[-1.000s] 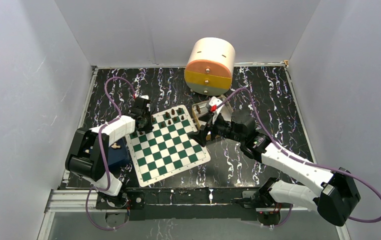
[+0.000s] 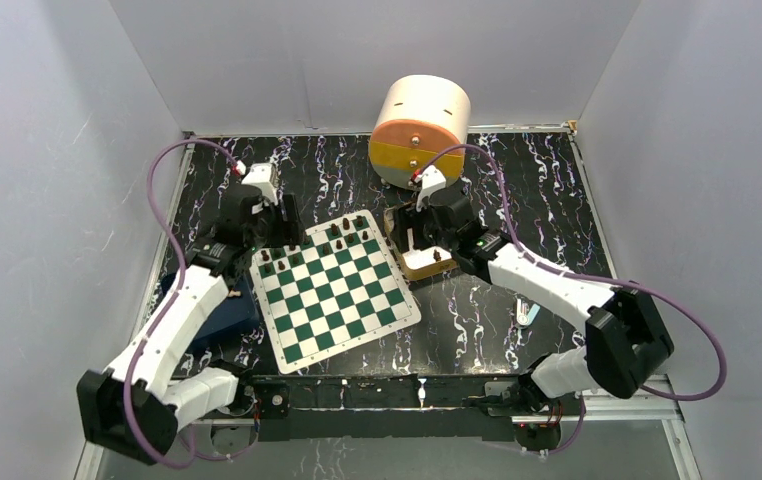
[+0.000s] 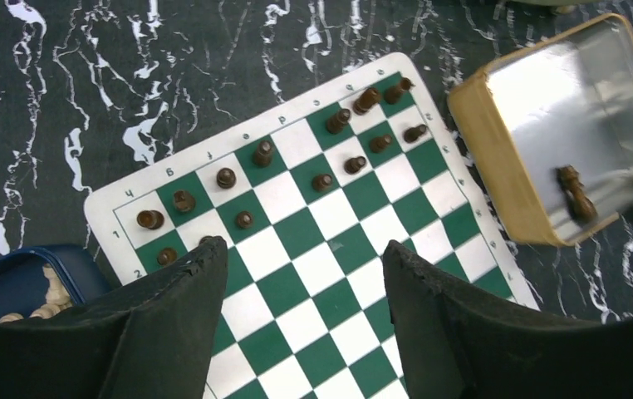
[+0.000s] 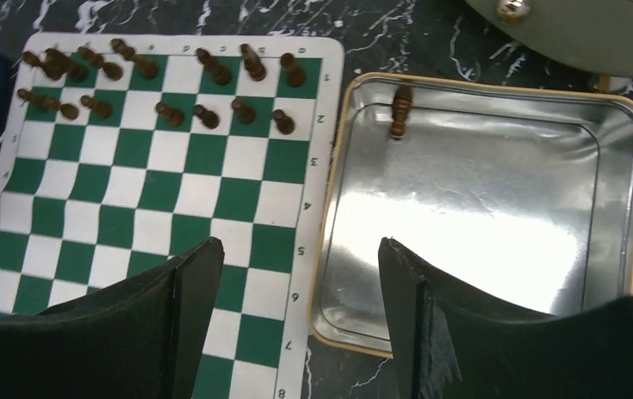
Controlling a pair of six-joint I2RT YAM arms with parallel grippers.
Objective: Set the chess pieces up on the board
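Observation:
The green-and-white board (image 2: 347, 290) has dark brown pieces (image 3: 338, 121) standing in its two far rows. One square in each row, near the middle, stands empty. My left gripper is open above the board's far left part, nothing between its fingers. Over the tan-rimmed metal tray's (image 4: 496, 91) left side, my right gripper is also open and empty. A dark piece (image 4: 401, 112) shows by the tray's far wall in the right wrist view. In the left wrist view, a dark piece (image 3: 577, 195) lies towards the tray's near end.
The dark blue box (image 3: 39, 258) at the board's left contains light pieces (image 3: 54, 287). Behind the tray stands a wooden drawer unit (image 2: 417, 130). On the right lies a small pale object (image 2: 525, 314). The black marbled table behind the board is free.
My left gripper has risen over the board's far left area. My right gripper has swung away from the board's right edge, down and over the tray.

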